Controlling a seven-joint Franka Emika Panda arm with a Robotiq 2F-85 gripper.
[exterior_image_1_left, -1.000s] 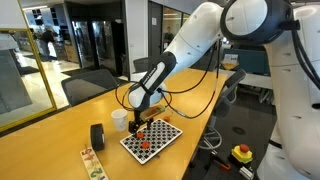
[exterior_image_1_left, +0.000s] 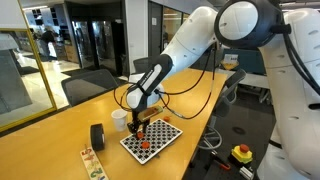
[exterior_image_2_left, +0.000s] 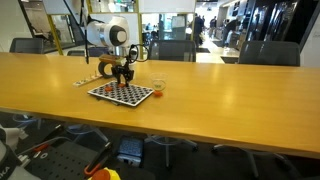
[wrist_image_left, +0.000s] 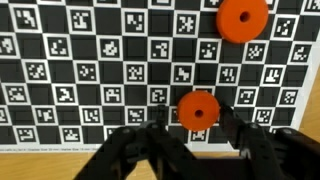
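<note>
A black-and-white patterned board (exterior_image_1_left: 160, 150) lies flat on the wooden table. Two round orange pieces with a small centre hole show on it in the wrist view: one disc (wrist_image_left: 198, 110) near the board's lower edge, another disc (wrist_image_left: 242, 18) at the top. My gripper points down over the board, part open, its dark fingertips to either side of the lower disc. A gap shows between the left finger and that disc; whether the right finger touches it is unclear. In exterior view 2 the gripper (exterior_image_2_left: 123, 80) stands low over the board.
A white cup (exterior_image_1_left: 119, 120) stands left of the board, near a dark object (exterior_image_1_left: 97, 137) and a long light box (exterior_image_1_left: 92, 163). Beyond the board lies a small orange item (exterior_image_1_left: 166, 121). The table (exterior_image_2_left: 240, 105) is clear to the right in exterior view 2.
</note>
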